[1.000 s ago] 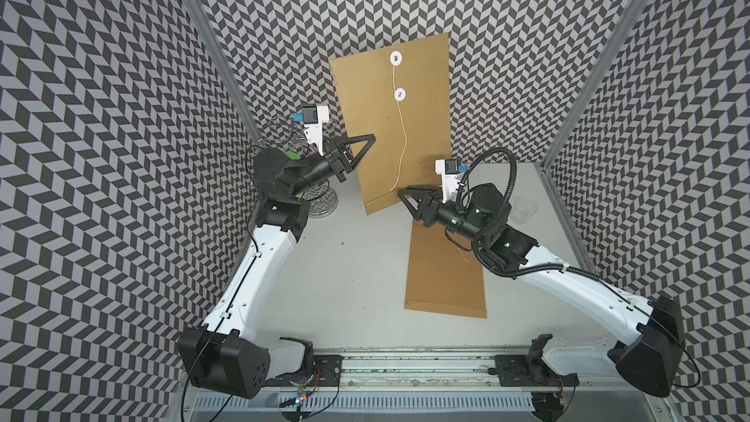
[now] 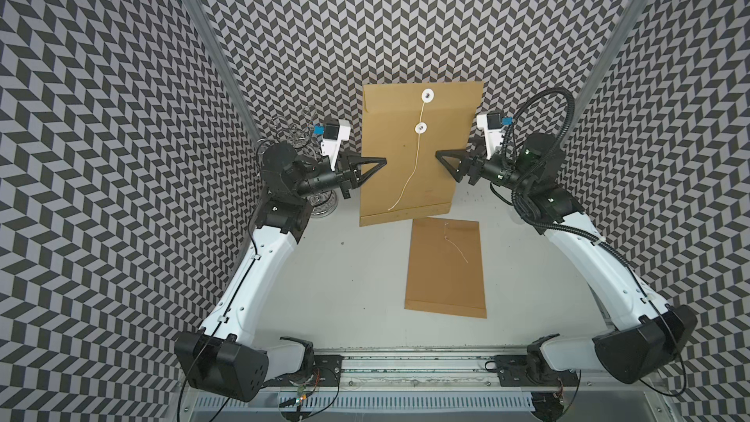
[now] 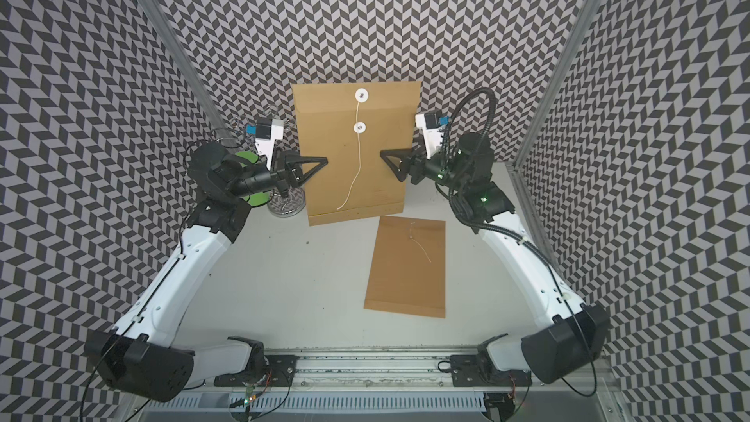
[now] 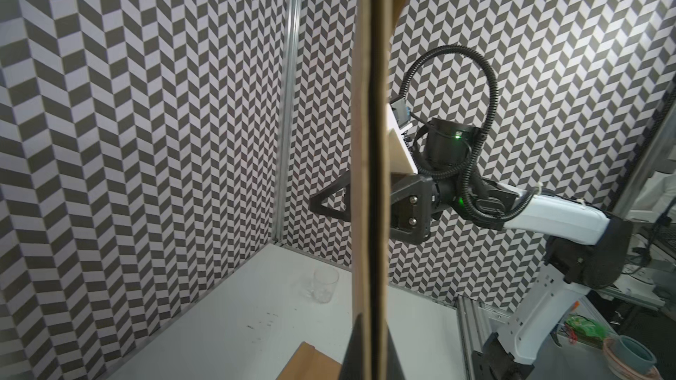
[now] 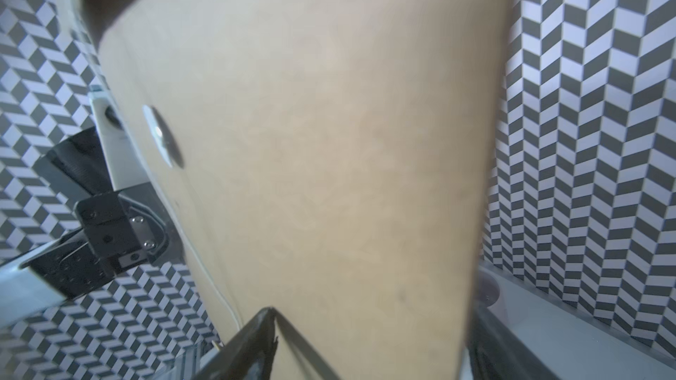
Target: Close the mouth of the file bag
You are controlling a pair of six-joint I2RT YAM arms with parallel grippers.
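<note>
A brown file bag [image 2: 398,156] with two white discs [image 2: 427,96] and a string stands upright between my grippers. My left gripper [image 2: 383,161] is shut on its left part; in the left wrist view the bag is edge-on between the fingers. My right gripper [image 2: 439,154] is open at the bag's right part, and in the right wrist view the bag [image 5: 317,133] fills most of the picture, very close and blurred. The top band of the bag bears the upper disc.
A second brown bag [image 2: 445,281] lies flat on the table [image 2: 343,289]. Metal and green items [image 3: 254,156] stand at the back left. A clear cup [image 4: 324,285] stands on the table. The front left is clear.
The bag has moved down and turned straighter, its top now lower. My right gripper has risen to the bag's right part, and my left gripper has shifted slightly down and right.
</note>
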